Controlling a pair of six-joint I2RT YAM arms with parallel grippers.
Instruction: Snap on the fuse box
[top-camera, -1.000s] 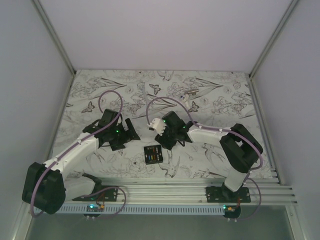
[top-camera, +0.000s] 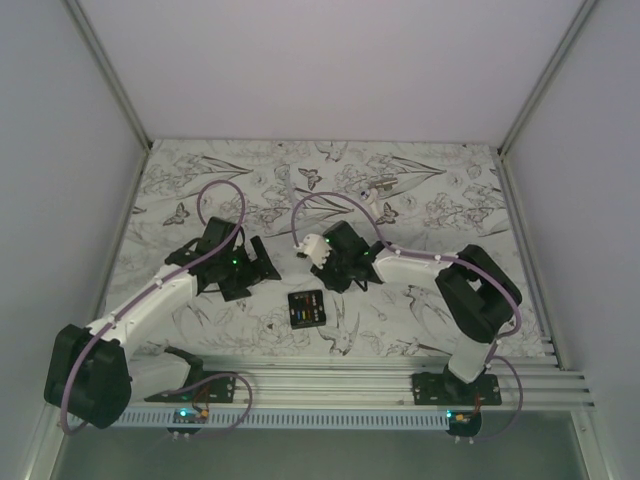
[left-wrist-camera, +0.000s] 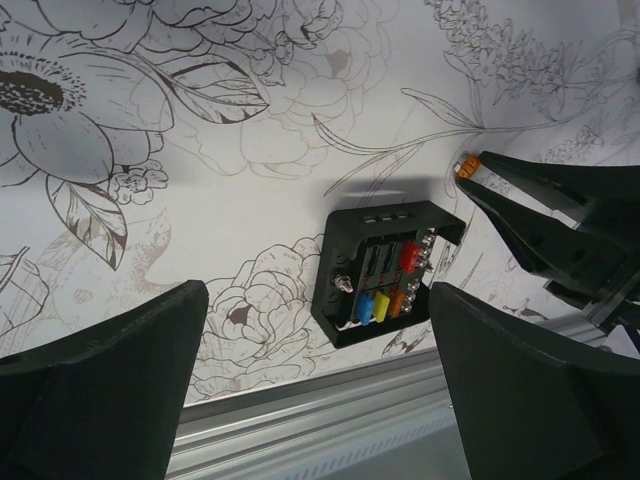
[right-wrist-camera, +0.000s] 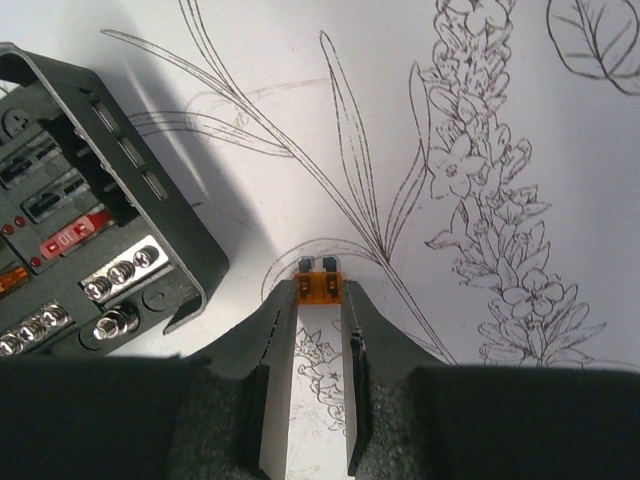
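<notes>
The black fuse box (top-camera: 306, 309) lies on the patterned table; the left wrist view shows its coloured fuses, and the right wrist view shows its grey housing (right-wrist-camera: 160, 240) at left. A small orange fuse (right-wrist-camera: 320, 288) with two dark prongs sits between the fingertips of my right gripper, just right of the box; whether they grip it firmly is unclear. The same gripper shows beside the box in the left wrist view. My left gripper stands wide open above the table, left of the box, nothing between its fingers.
The patterned table (top-camera: 190, 170) is largely clear around the box. The metal front rail (top-camera: 300, 365) runs just below the box. A small pale object (top-camera: 375, 195) lies farther back.
My right arm has shifted very slightly near the box over the last second. The left arm and the box look unmoved.
</notes>
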